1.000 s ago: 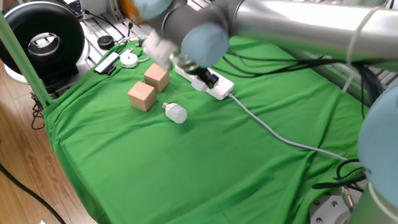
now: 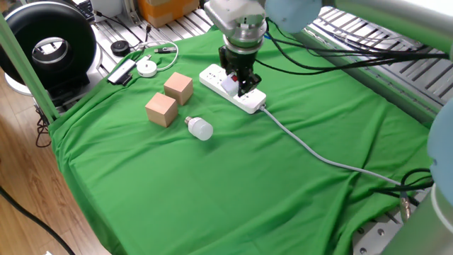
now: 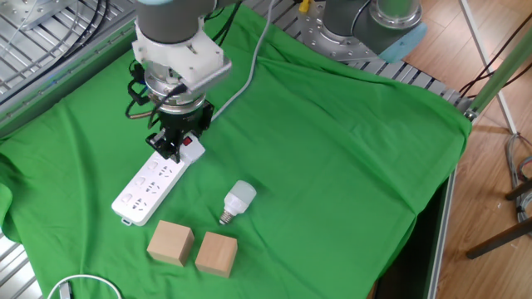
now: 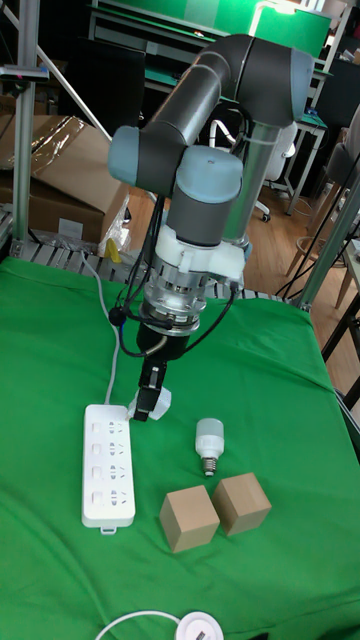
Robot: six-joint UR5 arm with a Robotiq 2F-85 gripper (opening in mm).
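Note:
My gripper [image 2: 239, 85] points down over the white power strip [image 2: 211, 75], with its dark fingers shut on a small white block-like piece [image 2: 229, 86]. In the third exterior view this white piece [image 4: 161, 403] shows beside the fingers, close to the far end of the power strip [image 4: 109, 480]. A bit of red shows by the fingers. Whether the piece touches the strip I cannot tell. In the second view my gripper [image 3: 176, 149] covers part of the strip's cable end. The strip's sockets [image 3: 143, 198] face up.
Two wooden cubes [image 2: 162, 110] stand on the green cloth [image 2: 233, 191] near a white light bulb [image 2: 199, 128] lying on its side. A grey cable [image 2: 311, 150] runs from the strip. A white round charger [image 2: 146, 67] lies at the cloth's edge. The front cloth is clear.
The arm has swung and the wrist has turned to a more upright pose over the strip. The white piece has shifted slightly with the gripper. Strip, cubes and bulb have stayed put.

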